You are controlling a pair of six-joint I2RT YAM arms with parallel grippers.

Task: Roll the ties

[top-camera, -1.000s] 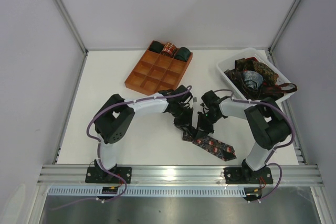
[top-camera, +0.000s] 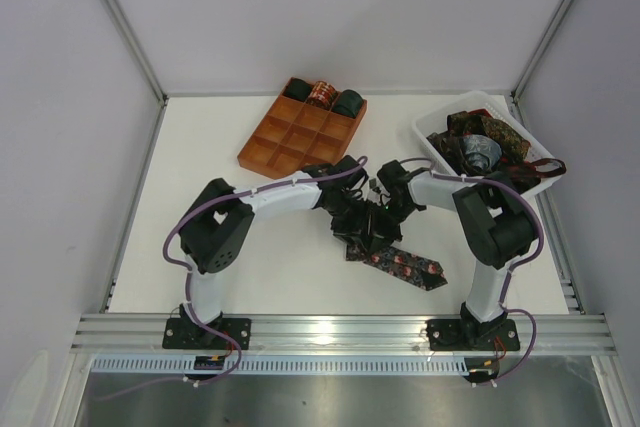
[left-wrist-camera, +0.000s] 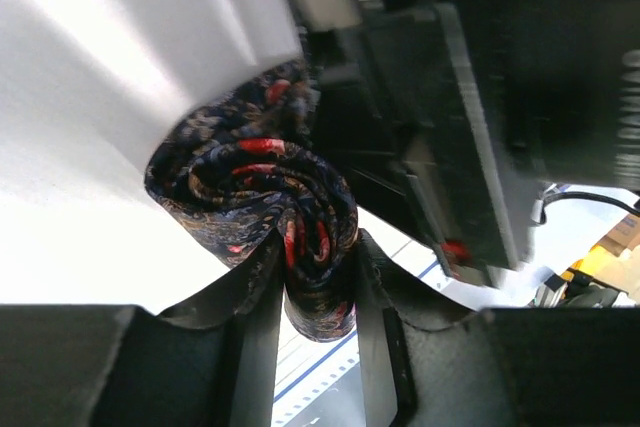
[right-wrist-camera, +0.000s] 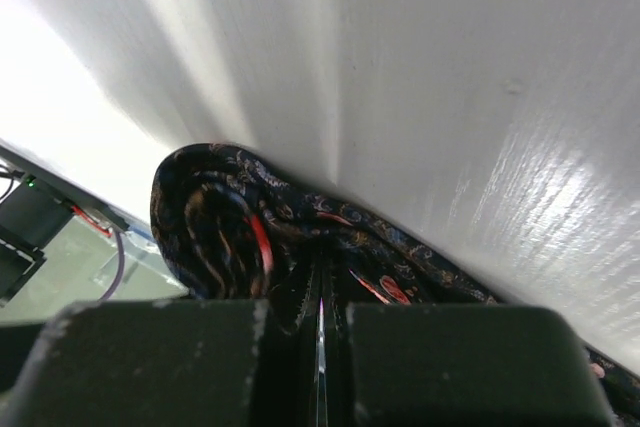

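Observation:
A dark tie with red figures (top-camera: 405,265) lies on the table's front part, its loose tail running toward the lower right. Its left end is bunched into folds under both grippers. Seen from the left wrist, the rolled end of the tie (left-wrist-camera: 270,187) passes between the fingers of my left gripper, a gap apart; how firmly they press is unclear. My right gripper is shut, its tips against the folded tie (right-wrist-camera: 215,217); whether a layer of cloth is pinched there does not show. From above, the two grippers almost touch.
At the back, a brown compartment box (top-camera: 285,139) holds several rolled ties in its far row. To the right stands a white bin (top-camera: 425,127) heaped with loose ties. The table's left side is clear.
My right gripper has moved left and a little back, up against the left gripper. The left gripper has shifted slightly. The tie's tail has moved a little toward the back.

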